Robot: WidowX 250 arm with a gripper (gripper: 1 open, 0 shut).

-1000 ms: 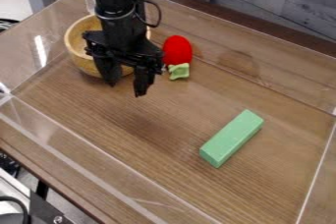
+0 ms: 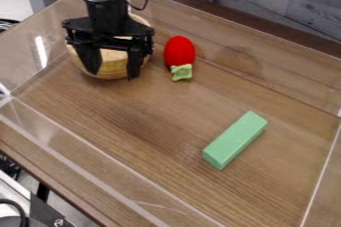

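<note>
My black gripper (image 2: 110,48) is over a round wooden bowl (image 2: 112,66) at the upper left, its dark fingers reaching down across the bowl's rim and inside. The arm hides much of the bowl, and I cannot tell whether the fingers are open or shut, or whether anything is between them.
A red object (image 2: 178,50) and a small pale green item (image 2: 181,73) lie just right of the bowl. A long green block (image 2: 234,139) lies at the lower right. The middle and front of the wooden table (image 2: 134,161) are clear.
The arm has moved left and slightly up, from beside the bowl's right and front to over it. The objects to the right look unmoved.
</note>
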